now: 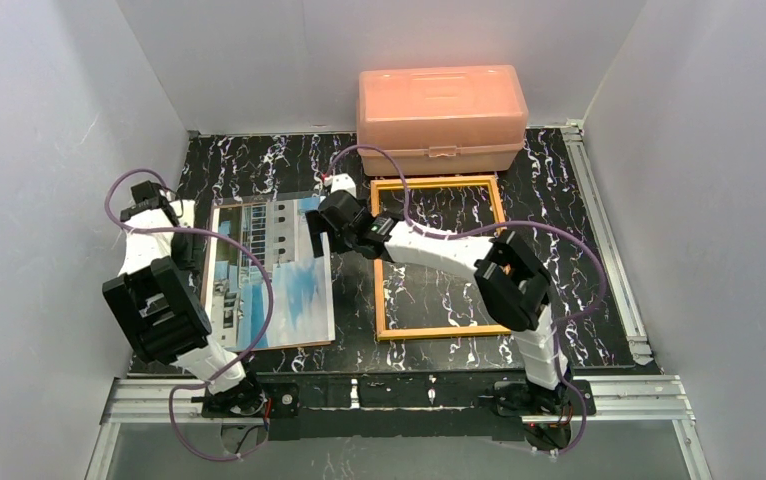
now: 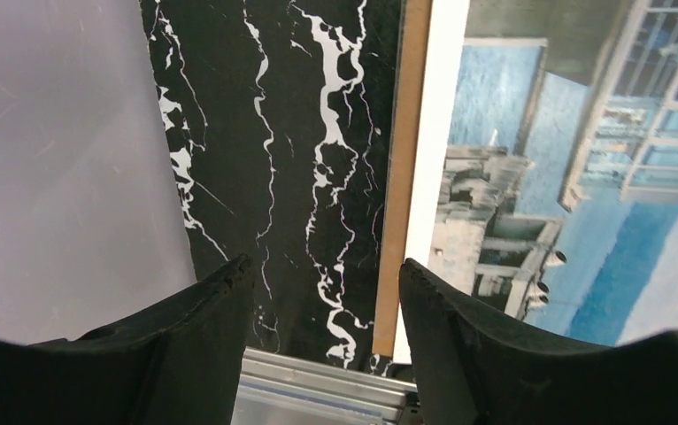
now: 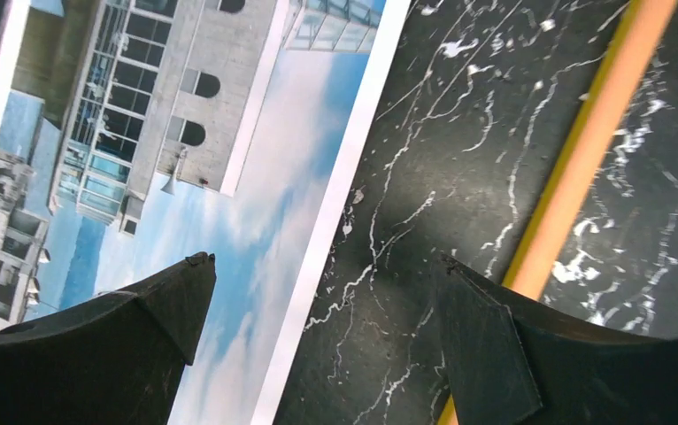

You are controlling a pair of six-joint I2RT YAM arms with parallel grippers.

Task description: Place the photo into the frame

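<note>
The photo (image 1: 299,290) lies flat on the left half of the dark table, a white border along its sides and a brown board showing under its edge. To its right is the empty yellow frame (image 1: 441,332), partly covered by my right arm. In the left wrist view my left gripper is open over bare table; its right finger (image 2: 424,310) overlaps the photo's left edge. My right gripper is open with nothing held. Its left finger (image 3: 172,305) appears over the photo, the other over table near the frame, with the photo's right border between them in view.
A closed pink box (image 1: 442,110) stands at the back, just behind the frame. Grey walls close in on the left, back and right. A strip of marbled table (image 3: 415,195) is bare between photo and frame.
</note>
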